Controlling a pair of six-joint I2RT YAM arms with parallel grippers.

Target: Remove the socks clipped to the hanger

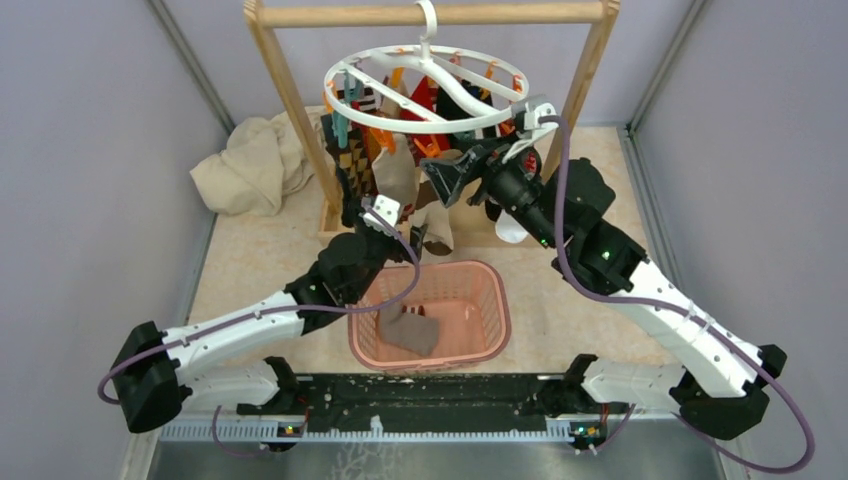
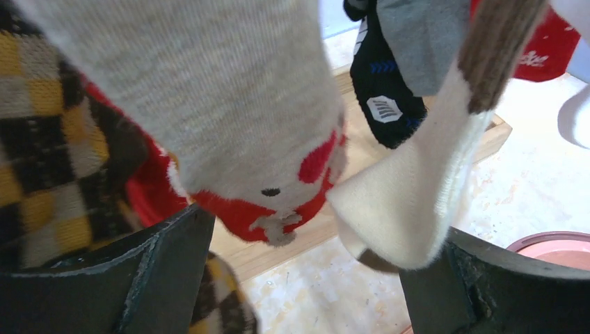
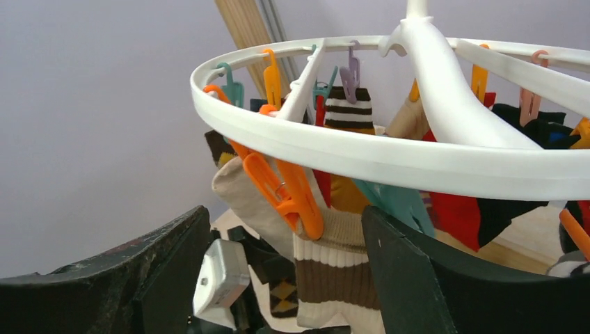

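Note:
Socks hang by coloured clips from a white ring hanger (image 1: 427, 126). My left gripper (image 1: 385, 215) is open at the hanging socks' lower ends; in its wrist view a grey-red sock (image 2: 250, 125) and a cream-brown sock (image 2: 410, 188) hang between and above its fingers, beside a checked sock (image 2: 49, 160). My right gripper (image 1: 450, 165) is open at the hanger's front; in its wrist view orange clips (image 3: 282, 191) on a striped sock (image 3: 336, 278) lie ahead of its fingers.
A pink basket (image 1: 480, 350) with a grey sock inside stands in front. The hanger is on a wooden frame (image 1: 580, 70); a cream cloth (image 1: 235, 175) lies at the left.

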